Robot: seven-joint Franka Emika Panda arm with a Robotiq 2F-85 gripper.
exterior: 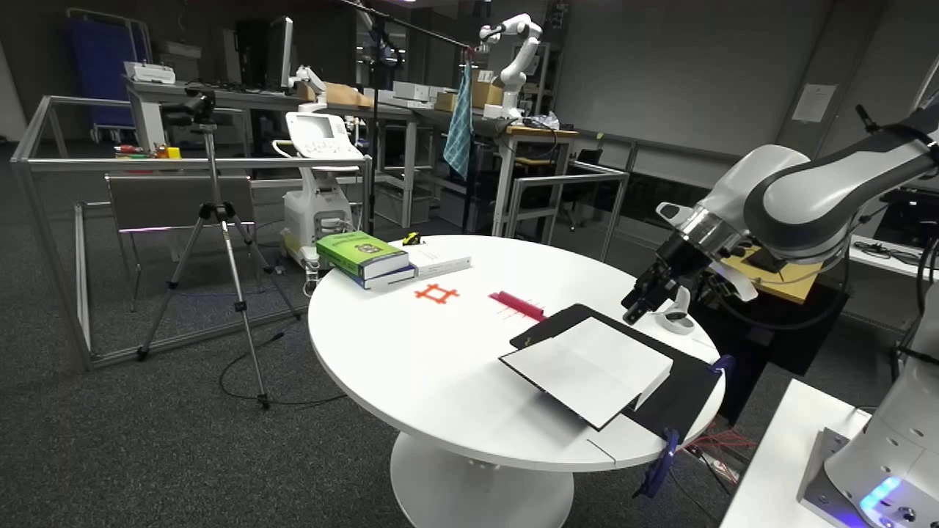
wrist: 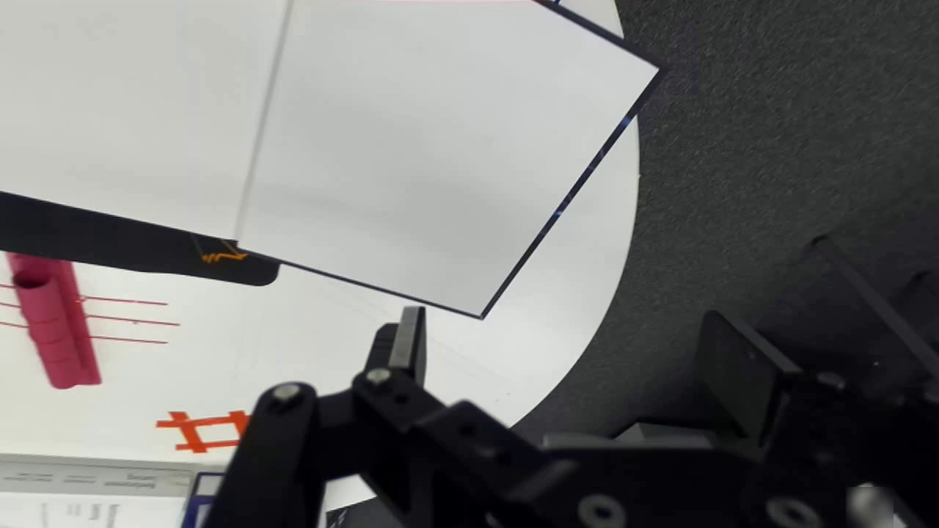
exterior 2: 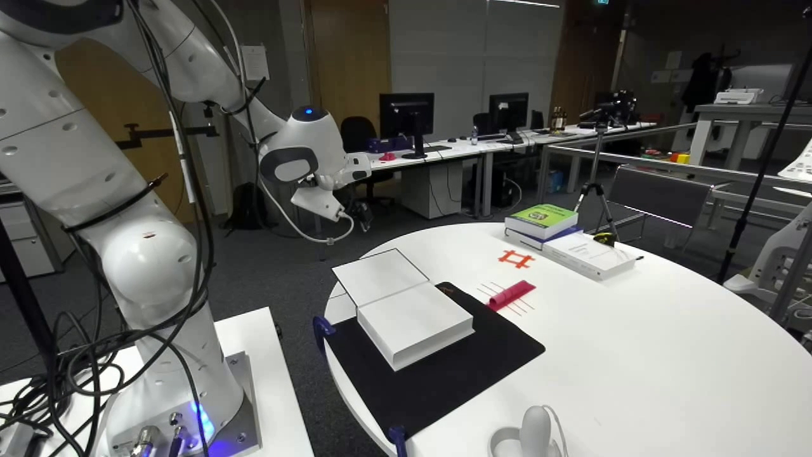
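A thick book point(exterior 2: 422, 316) with blank white pages lies open on a black mat point(exterior 2: 495, 339). Its cover point(exterior 2: 380, 274) is swung out flat to one side, past the mat's edge; the cover's white inner face point(exterior: 590, 365) shows in exterior view 1. My gripper is open in the wrist view, its fingers point(wrist: 407, 343) wide apart with nothing between them. In exterior view 1 the gripper point(exterior: 642, 303) hangs above the book's far side, apart from it.
Blue clamps point(exterior: 658, 462) grip the mat at the table edge. A red holder point(exterior 2: 511, 294), an orange frame mark point(exterior 2: 517, 259) and stacked books point(exterior 2: 540, 221) lie farther across the white round table point(exterior: 396, 352). A white controller point(exterior 2: 535, 434) stands beside the mat.
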